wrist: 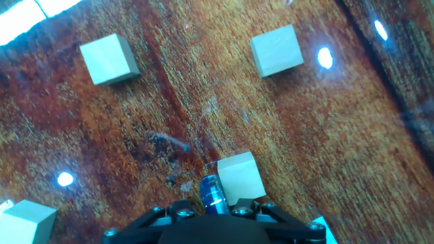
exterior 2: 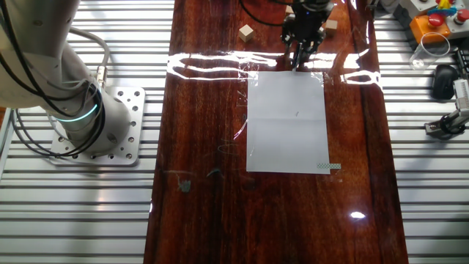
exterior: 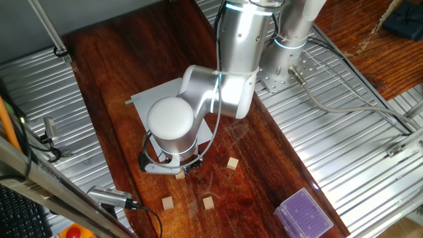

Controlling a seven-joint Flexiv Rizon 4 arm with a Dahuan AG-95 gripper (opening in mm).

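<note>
My gripper is at the bottom of the wrist view, pointing down at the table. A blue glossy pen-like object (wrist: 214,196) juts out from between its dark fingers and looks gripped there; the finger contact itself is hidden. Just beside this object's far end is a pale wooden cube (wrist: 241,177) on the table. Other cubes, one at upper left (wrist: 108,59) and one at upper right (wrist: 277,51), lie clear of the fingers. Close to one edge of the white paper (exterior 2: 286,125), the gripper (exterior 2: 297,62) shows small and partly lost in glare.
A purple box (exterior: 305,215) sits at the table's front right corner. Another loose cube (exterior: 232,163) lies right of the gripper. Near the left edge, a camera on a cable (exterior: 111,196) stands by the table. The brown tabletop behind the paper is bare.
</note>
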